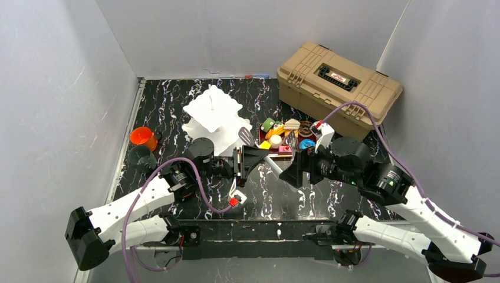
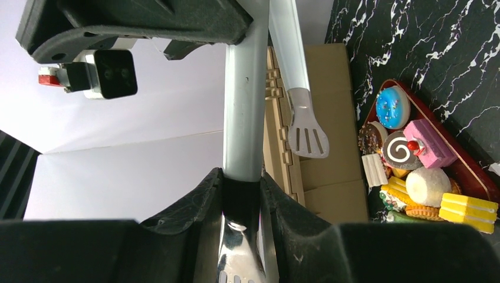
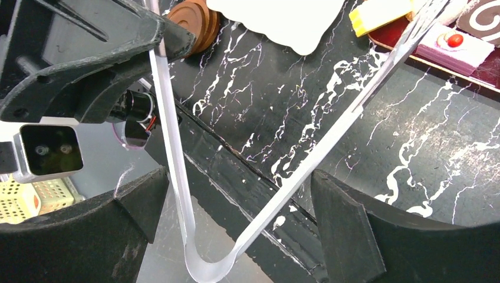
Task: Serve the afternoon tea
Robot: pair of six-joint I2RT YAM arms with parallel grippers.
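White-handled tongs (image 1: 275, 169) with slotted heads hang between the grippers above the table. My left gripper has one arm of the tongs between its fingers, near its metal head. My right gripper stands open, its fingers either side of the tongs near their bend. A red tray (image 2: 453, 154) holds toy sweets, among them a pink cake (image 1: 285, 150), a blue donut (image 2: 392, 108), a yellow wafer (image 2: 467, 211) and a swirl roll. A stand with two white scalloped tiers is left of the tray.
An orange cup (image 1: 141, 137) and a dark green cup (image 1: 140, 156) stand at the left edge. A tan case (image 1: 339, 88) fills the back right. The front of the table is mostly clear, beneath both arms.
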